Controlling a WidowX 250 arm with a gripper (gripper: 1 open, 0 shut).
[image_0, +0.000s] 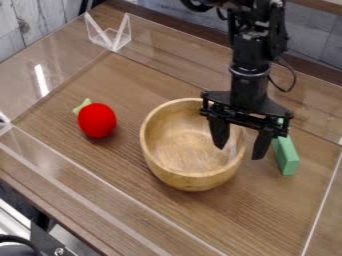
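Observation:
My black gripper (247, 122) is held low over the right side of a wooden bowl (181, 150), its fingers spread apart to either side, one above the bowl and one beside the green block (286, 158). I cannot see anything held between them. The green block lies on the table just right of the bowl, its upper end partly behind the gripper.
A red ball (98, 121) with a small green tip lies on the left of the table (94, 200). A clear plastic stand (104, 30) is at the back left. The front is clear.

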